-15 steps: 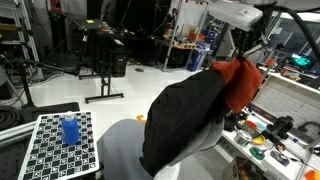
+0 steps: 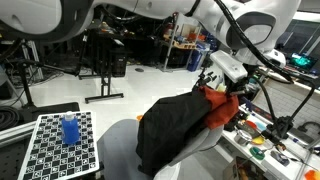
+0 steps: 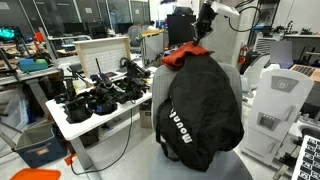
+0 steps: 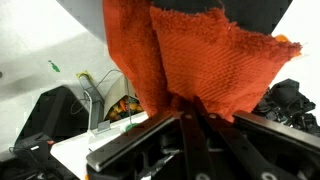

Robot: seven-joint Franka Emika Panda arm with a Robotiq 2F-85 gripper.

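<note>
A red cloth point(image 2: 222, 104) lies bunched over the top of a grey chair back point(image 2: 196, 145). Next to it, a black cloth or bag point(image 2: 168, 130) drapes down the chair; white lettering shows on that black bag point(image 3: 200, 115) in the second exterior view. My gripper point(image 2: 228, 88) sits low over the chair's top, at the red cloth. Close up, the red cloth point(image 4: 215, 60) fills the upper middle of the wrist view and runs in between the fingers of my gripper, which is shut on it. The fingertips themselves are partly hidden by its folds.
A blue bottle point(image 2: 70, 128) stands on a checkered board point(image 2: 45, 150) to the left. Behind the chair, a white table point(image 3: 100, 120) carries black gear point(image 3: 100, 98). A white cabinet point(image 3: 272, 110) stands close by at the right.
My gripper has come down and to the left in the first exterior view. The red cloth, stretched up higher a second ago, now sits lower and more bunched on the chair top.
</note>
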